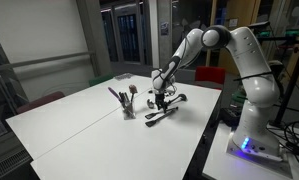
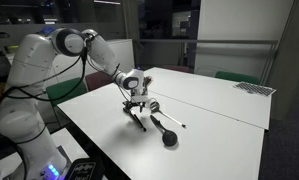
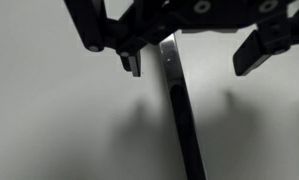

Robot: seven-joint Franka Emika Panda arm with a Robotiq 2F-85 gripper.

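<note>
My gripper is open above the white table, its two fingers wide apart. Between them in the wrist view runs a utensil handle (image 3: 183,115), shiny metal at the top and black lower down; neither finger appears to touch it. Shadows of the fingers fall on the table on both sides of the handle. In exterior view 1 the gripper (image 1: 161,101) hangs low over a group of dark kitchen utensils, one of which, a long utensil (image 1: 162,117), lies in front of it. The far end of the handle is hidden behind the gripper.
A holder with upright utensils (image 1: 126,104) stands left of the gripper in exterior view 1. In exterior view 2 a utensil with a round black head (image 2: 169,138) lies to the right. Wide bare table (image 1: 74,130) stretches out to the left.
</note>
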